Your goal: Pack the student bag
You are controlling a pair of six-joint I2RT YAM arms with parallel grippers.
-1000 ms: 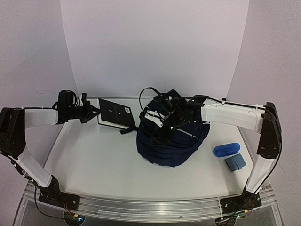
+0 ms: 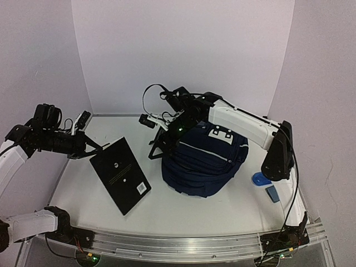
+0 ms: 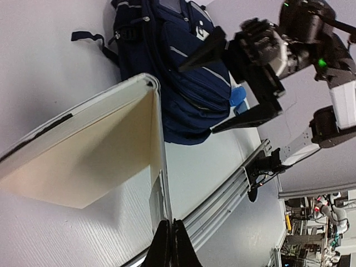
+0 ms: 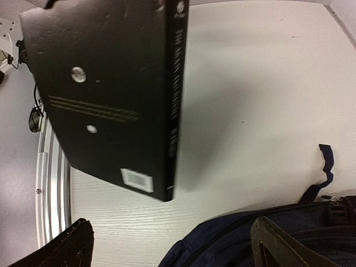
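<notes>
A black hardcover book hangs tilted above the left part of the table, its back cover with a white label facing the top camera. My left gripper is shut on its upper corner; in the left wrist view the fingers meet at the cover's edge and the book hangs partly open. The navy backpack lies to the right of the book. Over the backpack's left side my right gripper stands open, nothing between its fingers. In the right wrist view the book's spine faces that gripper, clear of it.
At the table's right, a blue case and a small blue-grey wallet are partly covered by the right arm. A backpack strap sticks out onto the table. Bare tabletop lies in front.
The left gripper has drawn back leftward with the book, which has swung so its far end points toward the front. My right gripper has moved left and now shows spread fingers.
</notes>
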